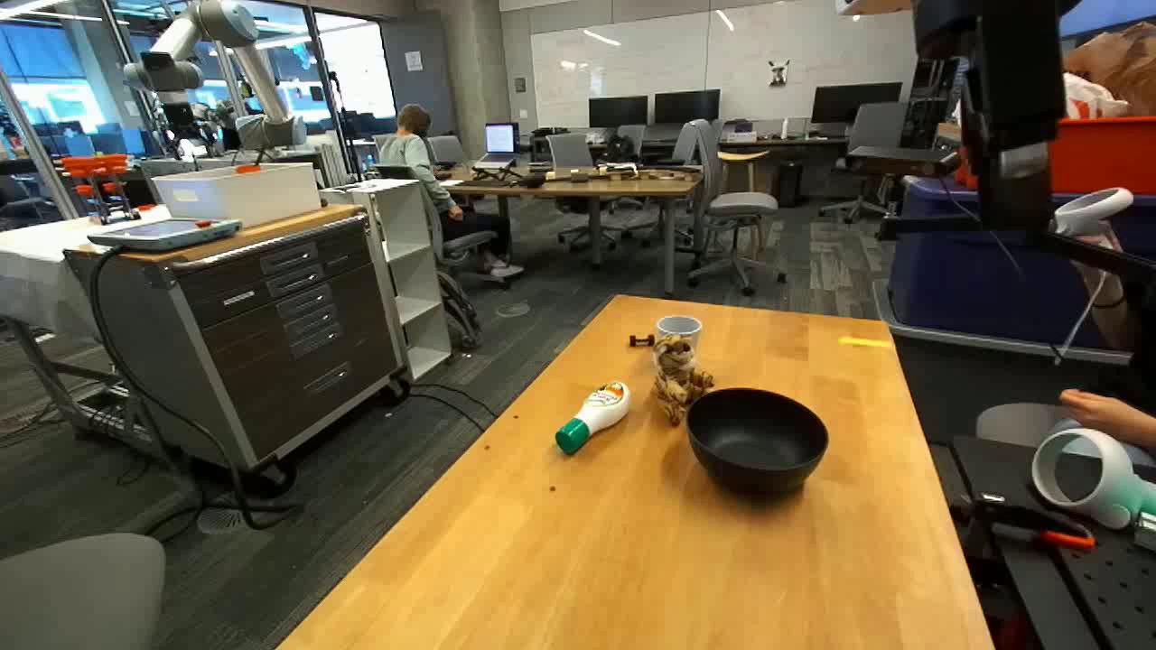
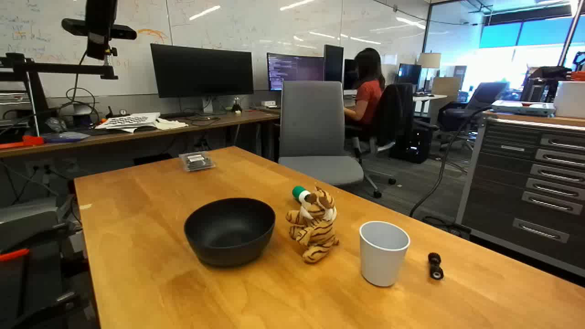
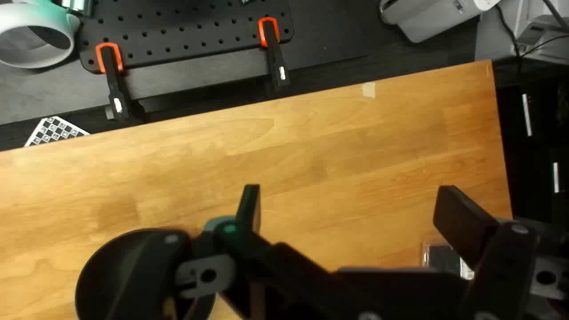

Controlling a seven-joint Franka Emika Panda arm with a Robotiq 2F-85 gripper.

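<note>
With its fingers wide apart, my gripper is open above bare tabletop, holding nothing. Below its left finger, partly covered by it, is the black bowl [image 3: 109,266]; the bowl [image 2: 230,233] stands upright and looks empty in exterior view 2. Close beside the bowl sits a striped plush tiger [image 2: 316,230]. A light grey cup [image 2: 381,257] stands upright, with a small dark dumbbell-shaped piece [image 2: 435,266] near it. In exterior view 1 a white bottle with a green cap [image 1: 593,417] lies on its side. Exterior view 1 shows the gripper at the top right.
A clear flat package [image 2: 196,161] rests near one table end, partly hidden by the right finger in the wrist view. Orange-tipped clamps [image 3: 274,53] hold a perforated black board [image 3: 186,29] beyond the table edge. Much of the wooden table [image 1: 607,552] is clear.
</note>
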